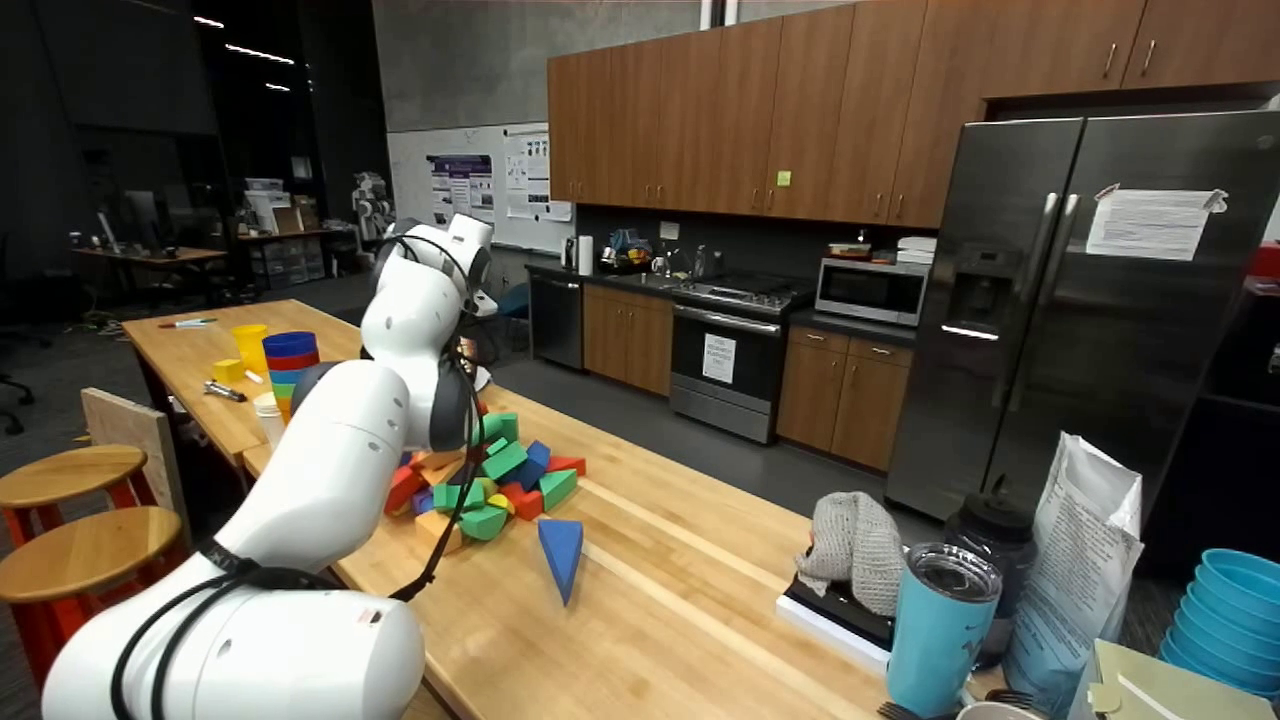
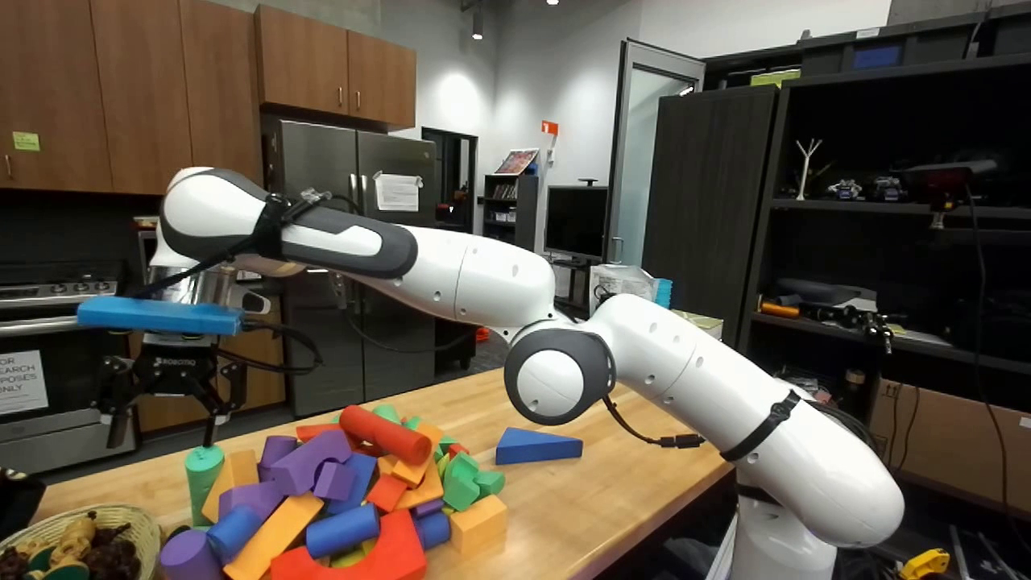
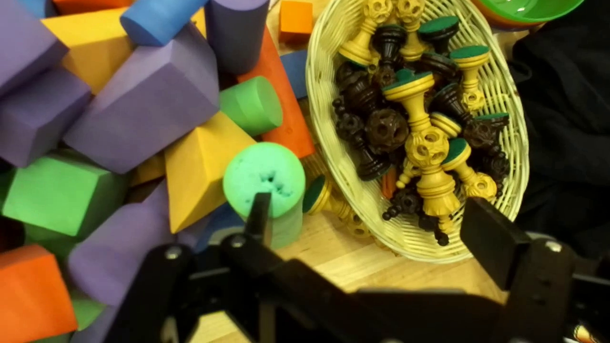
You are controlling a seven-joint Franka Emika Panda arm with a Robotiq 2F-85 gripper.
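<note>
My gripper (image 2: 164, 430) is open, its fingers wide apart and nothing between them. In the wrist view, one finger (image 3: 261, 212) overlaps the near side of an upright green cylinder (image 3: 264, 171) with a pitted top. Exterior view 2 has that finger's tip right over the top of the same cylinder (image 2: 204, 474); whether they touch, I cannot tell. The other finger (image 3: 493, 240) overlaps the lower right of a wicker basket (image 3: 320, 114) of dark and yellow carved chess pieces. A heap of coloured blocks (image 3: 143, 103) lies beside the cylinder.
A blue triangular block (image 1: 561, 554) lies apart from the heap on the wooden table (image 1: 684, 588), with bare wood around it. Dark cloth (image 3: 566, 126) lies beyond the basket, near a green bowl (image 3: 529, 8). A blue tumbler (image 1: 942, 624) stands at the table's near right edge in exterior view 1.
</note>
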